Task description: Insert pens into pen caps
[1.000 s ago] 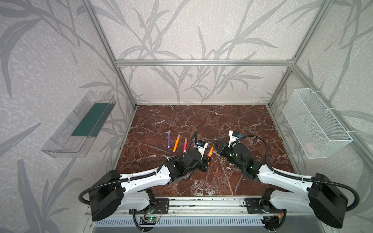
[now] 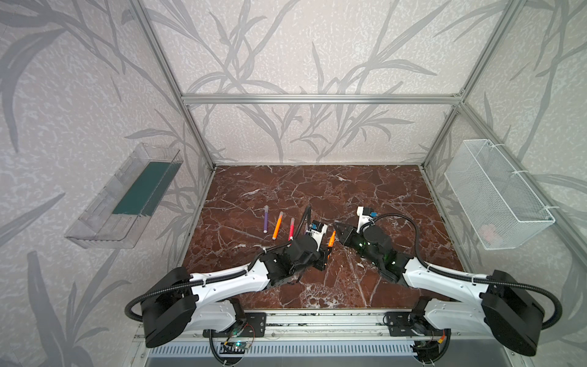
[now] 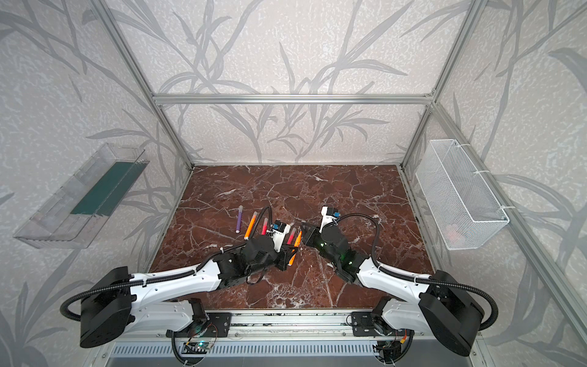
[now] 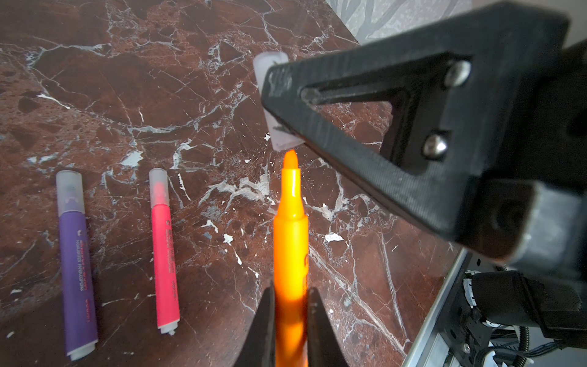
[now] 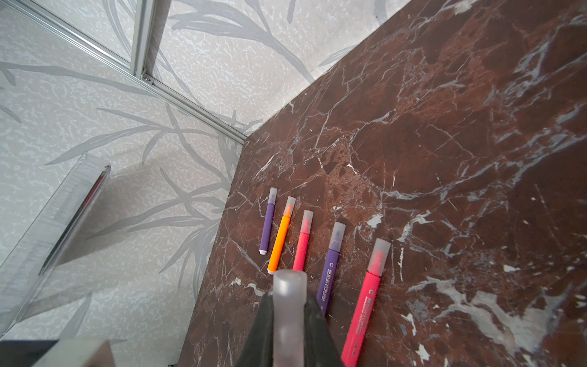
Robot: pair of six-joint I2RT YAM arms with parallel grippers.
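Observation:
My left gripper is shut on an uncapped orange pen (image 4: 291, 238), held with its tip pointing away from the wrist camera. My right gripper holds a translucent cap between its fingertips; in the left wrist view that cap (image 4: 269, 122) sits just above the orange tip, slightly apart or barely meeting it. On the table lie capped pens: purple (image 5: 266, 223), orange (image 5: 279, 241), pink (image 5: 301, 244), another purple (image 5: 330, 263) and another pink (image 5: 363, 305).
A clear bin with a green bottom (image 2: 143, 186) hangs on the left wall, a white mesh basket (image 2: 498, 195) on the right. The back and right parts of the marble table (image 2: 318, 183) are clear.
My right gripper and arm have shifted very slightly toward the left gripper and the orange pen over the last second. The left arm looks still.

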